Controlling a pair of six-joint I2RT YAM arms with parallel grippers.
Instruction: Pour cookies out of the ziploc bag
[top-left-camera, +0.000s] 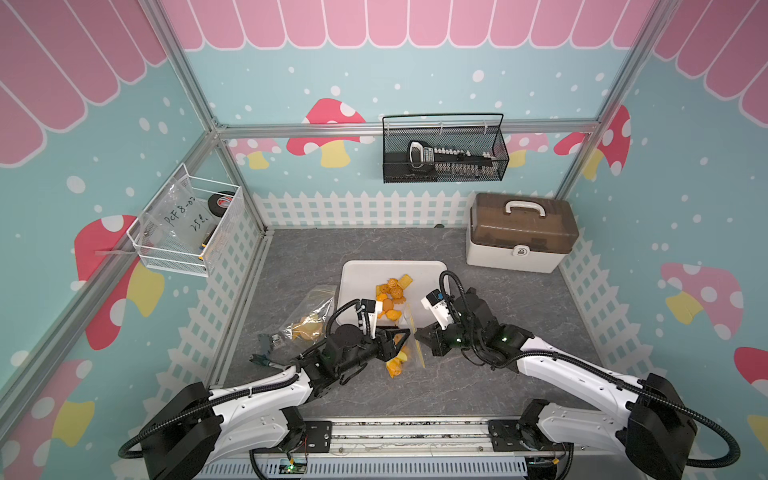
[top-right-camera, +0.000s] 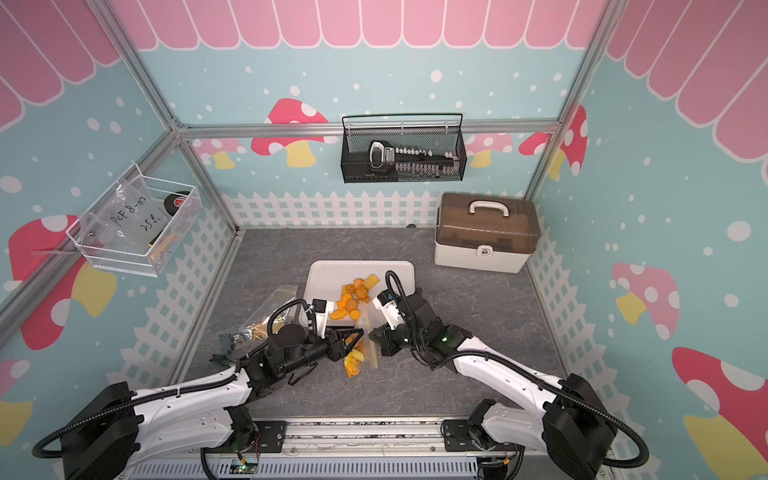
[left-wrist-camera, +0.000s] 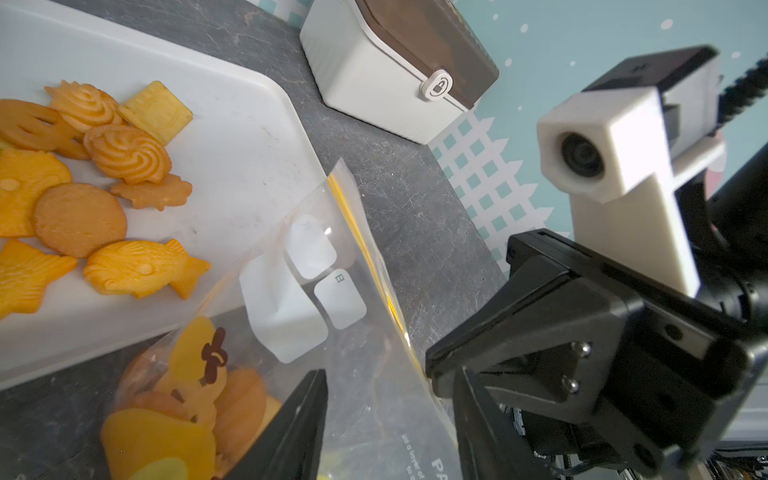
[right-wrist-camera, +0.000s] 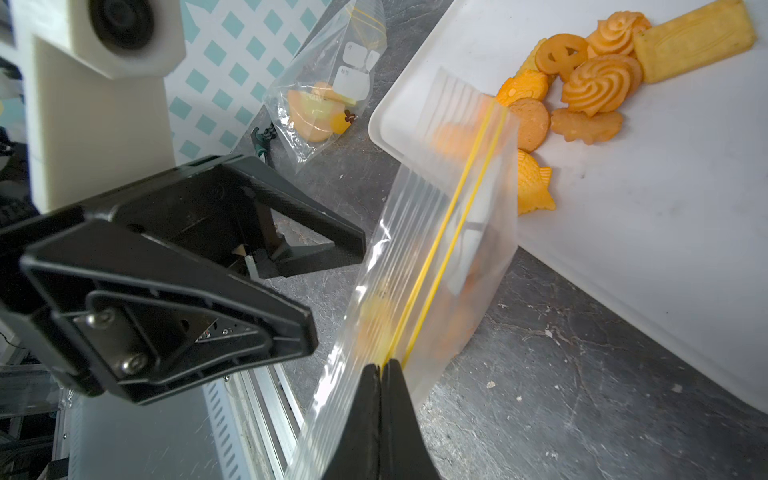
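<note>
A clear ziploc bag (left-wrist-camera: 344, 360) with cookies in its lower part hangs between my grippers, just in front of a white tray (left-wrist-camera: 224, 128) of loose cookies (left-wrist-camera: 128, 152). My left gripper stands part open at the bag's side, its fingertips over the plastic in its wrist view; whether they touch it is unclear. My right gripper is shut at the bag's zipper strip, which runs up from its fingertips; anything thin between them is hard to tell.
A second bag (right-wrist-camera: 320, 104) with cookies lies on the table left of the tray. A brown-lidded toolbox (top-left-camera: 520, 232) stands at the back right. The table's back left is clear.
</note>
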